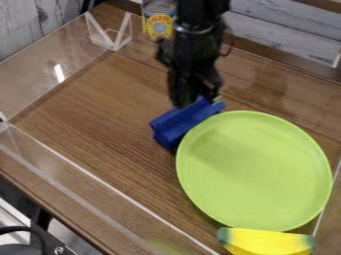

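Note:
My dark gripper is raised over a blue object, blurred, and whether it is open or shut is unclear. The blue object lies on the wooden surface, touching or very near the left rim of a large light-green plate. Part of its upper right end is close below the gripper.
A yellow toy banana lies at the plate's front edge. A can stands at the back. Clear walls edge the surface on the left, and the wood left of the blue object is bare.

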